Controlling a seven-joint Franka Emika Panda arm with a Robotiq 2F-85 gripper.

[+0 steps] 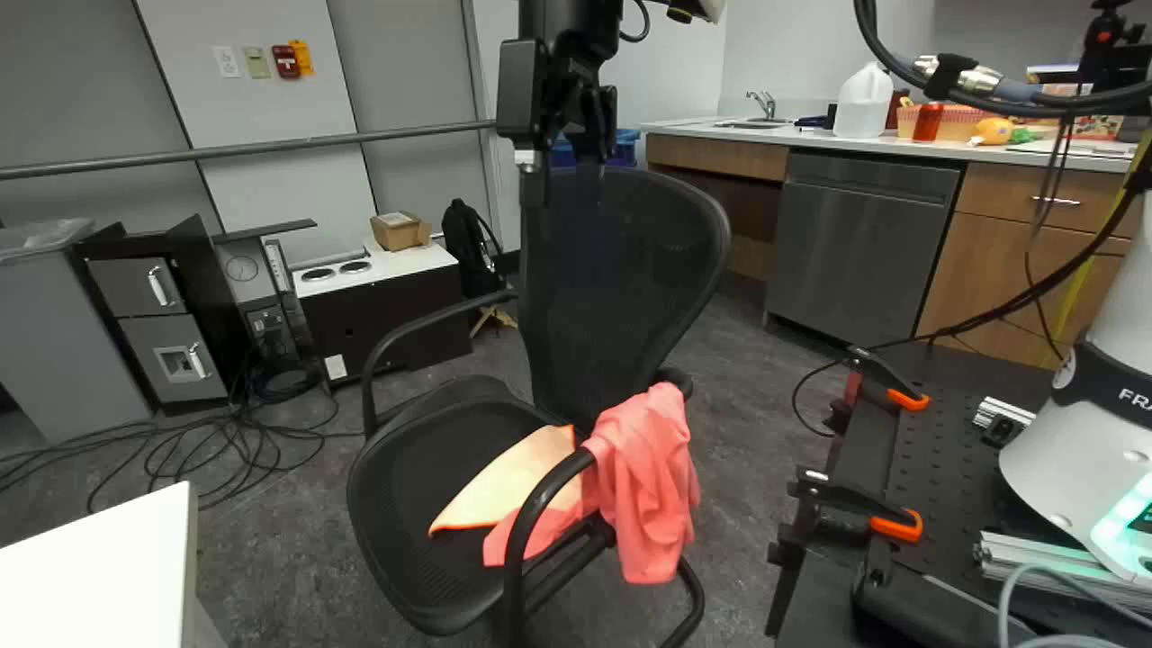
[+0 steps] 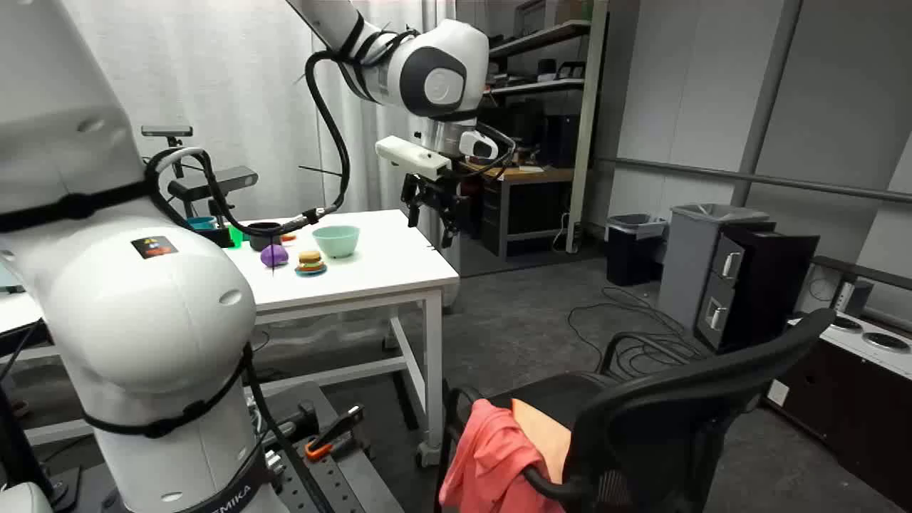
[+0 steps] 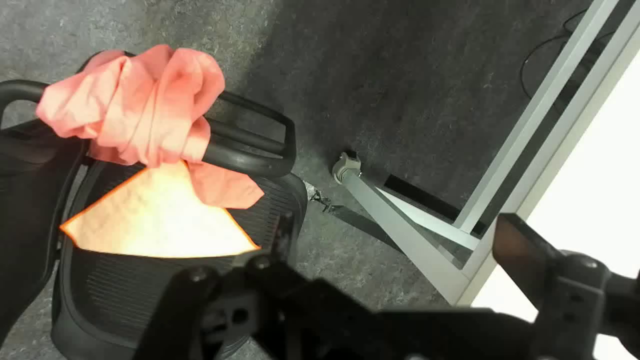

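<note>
My gripper is open, its dark fingers wide apart and only floor and a table leg visible between them. In exterior view 2 the gripper hangs in the air off the right end of the white table, higher than the chair. A pink-red cloth is draped over one armrest of a black office chair. On the seat lies a pale orange cloth with bright orange edging, partly under the pink one. Neither cloth touches the gripper.
On the white table stand a mint-green bowl, a toy burger on a small plate and a purple object. Cables lie on the floor. Clamps stick out from the robot's bench.
</note>
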